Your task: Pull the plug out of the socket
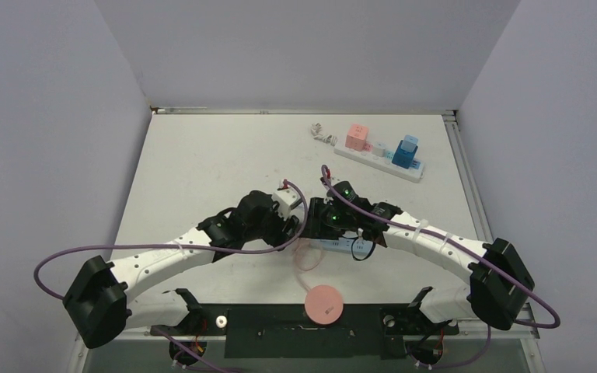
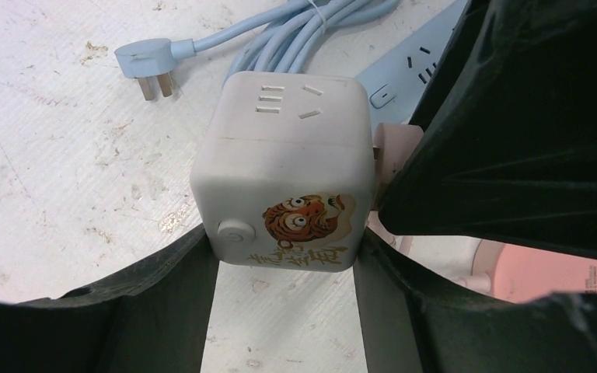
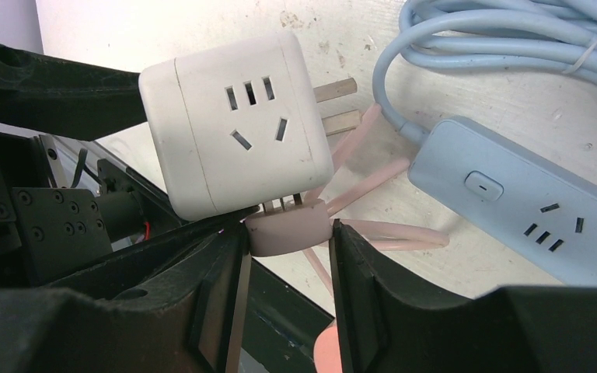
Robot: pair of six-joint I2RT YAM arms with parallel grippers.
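Observation:
The white cube socket (image 2: pixel 288 171), printed with a tiger face, is pinched between the fingers of my left gripper. A pink plug (image 3: pixel 289 230) sits between the fingertips of my right gripper, which touch it on both sides. Bare metal prongs (image 3: pixel 284 205) show in a narrow gap between plug and cube; their ends reach the cube's edge, and I cannot tell how deep they sit. Pink cord (image 3: pixel 392 231) loops below. The right gripper's dark finger hides part of the plug in the left wrist view.
A blue power strip (image 3: pixel 521 202) with coiled cable (image 3: pixel 497 50) lies beneath the grippers. Near the table's front edge is a pink disc (image 1: pixel 324 305). A white strip (image 1: pixel 375 161) with plugged-in cubes stands at back right. The left side is clear.

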